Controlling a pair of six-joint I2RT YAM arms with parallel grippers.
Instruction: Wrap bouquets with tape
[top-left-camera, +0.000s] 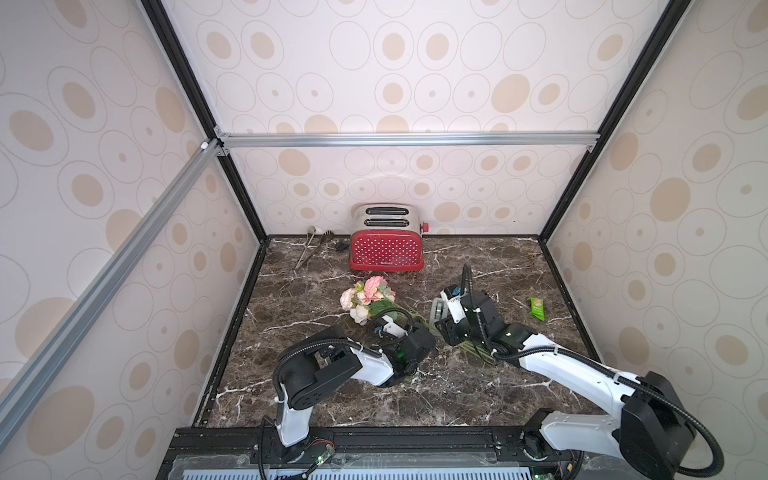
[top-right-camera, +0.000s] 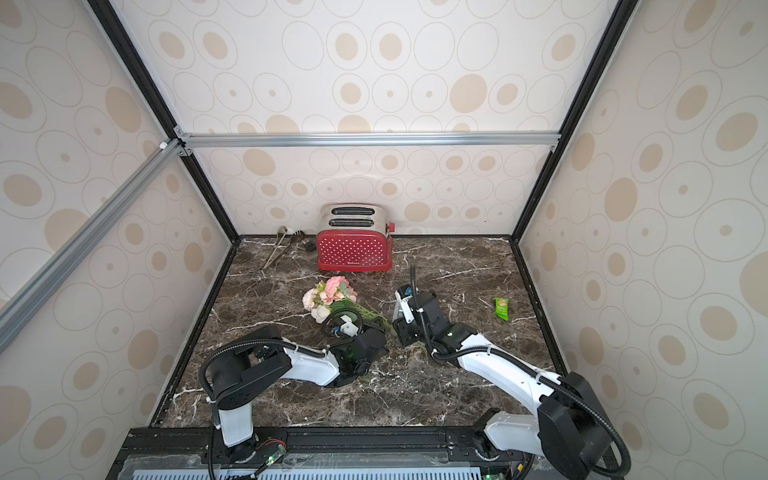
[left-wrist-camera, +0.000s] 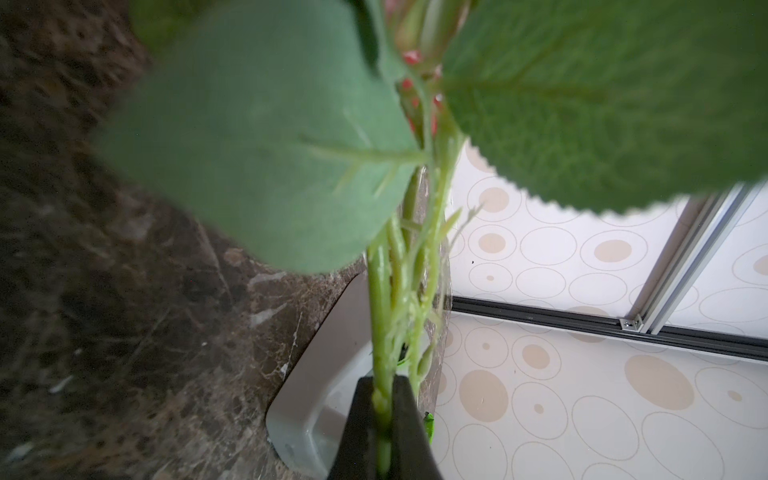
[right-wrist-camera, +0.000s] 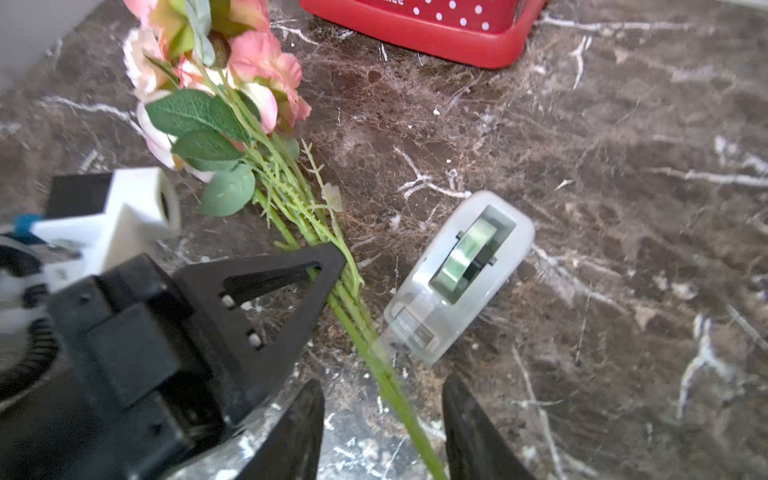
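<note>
Pink and cream flowers (top-left-camera: 368, 297) make up the bouquet head, left of centre. My left gripper is shut on its green stems (left-wrist-camera: 384, 312), and part of a stem shows between the fingers. To the right of these stems, a white tape dispenser (right-wrist-camera: 424, 312) rests on the marble surface with its roll showing. A clear strip of tape (right-wrist-camera: 385, 345) appears to reach from its lower end to the stems; how far it goes round them I cannot tell. My right gripper stands open, its fingers on either side of the lower stems in the right wrist view.
A red and cream toaster (top-left-camera: 387, 249) stands against the back wall. Thin utensils (top-left-camera: 304, 248) lie to its left. Toward the right edge lies a small green packet (top-left-camera: 537, 309). The front of the marble surface (top-left-camera: 448, 404) is largely free.
</note>
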